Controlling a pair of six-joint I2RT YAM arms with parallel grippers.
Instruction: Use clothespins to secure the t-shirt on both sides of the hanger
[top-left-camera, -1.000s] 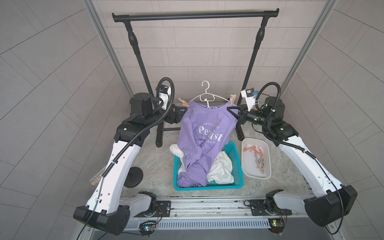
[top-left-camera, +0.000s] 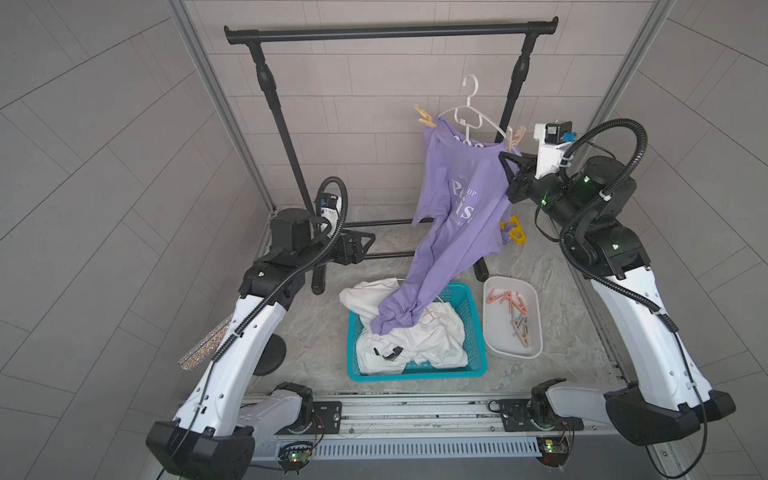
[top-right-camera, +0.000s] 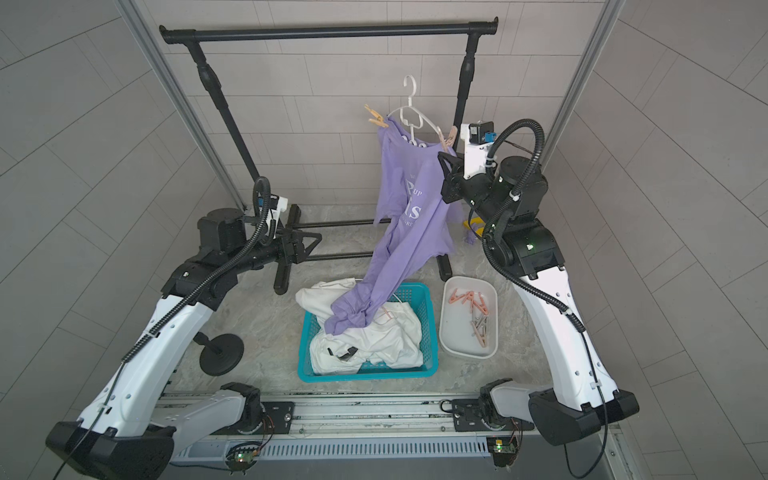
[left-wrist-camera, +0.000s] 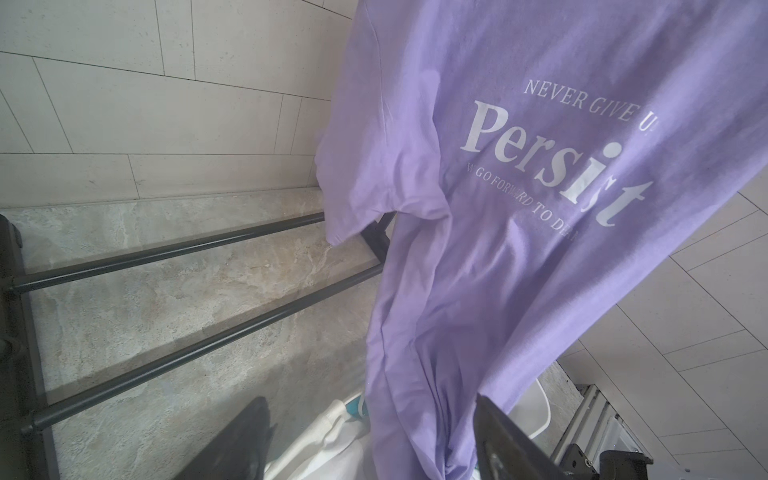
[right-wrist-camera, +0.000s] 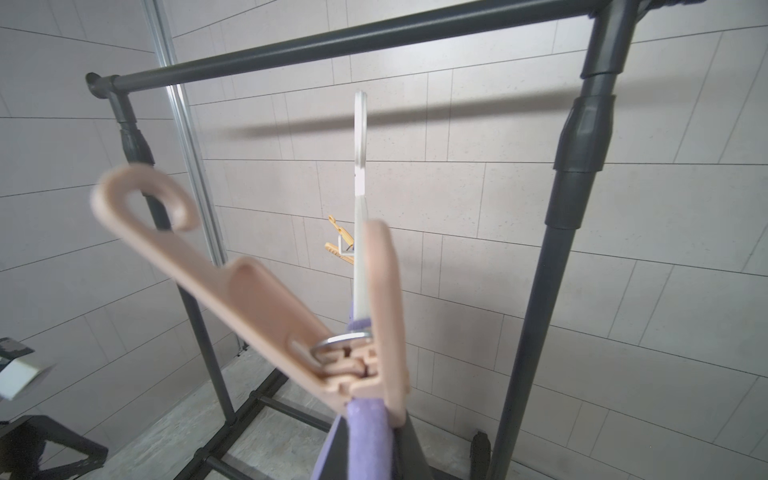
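Observation:
The purple t-shirt hangs on a white hanger, lifted high at the right below the rack's bar. On its left shoulder sits a yellow clothespin; a pink clothespin grips the right shoulder. My right gripper is shut on the shirt just beneath the pink pin; in the right wrist view its fingertips flank the purple cloth. Lower left, my left gripper stands open and empty, apart from the shirt. Its fingers are spread in the left wrist view, the shirt hanging beyond them.
A black rack bar spans the back, with an upright at the right. Below, a teal basket holds white garments and the shirt's lower end. Beside it is a white tray with several clothespins.
My right gripper has risen and moved right, carrying the shirt, hanger and both pins away from my left gripper. The left arm has drawn back slightly.

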